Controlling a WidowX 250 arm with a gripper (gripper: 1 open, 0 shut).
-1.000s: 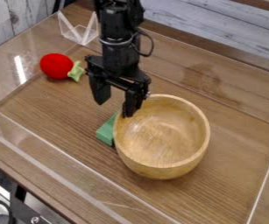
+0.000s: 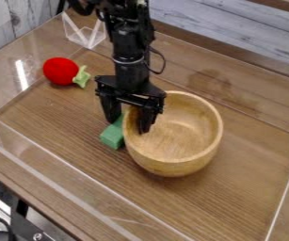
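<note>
My black gripper (image 2: pixel 130 104) reaches down over the left rim of a wooden bowl (image 2: pixel 184 141). Its fingers straddle the area by the rim and a green block (image 2: pixel 113 136), which lies against the bowl's left side and is partly hidden. I cannot tell whether anything is between the fingers.
A red ball (image 2: pixel 60 70) with a small light-green piece (image 2: pixel 81 77) sits at the upper left. A clear holder (image 2: pixel 84 28) stands behind. The wooden table (image 2: pixel 234 198) is free on the right and at the lower left.
My gripper has moved lower toward the green block and bowl rim, and its fingers appear closer together. The bowl has shifted slightly.
</note>
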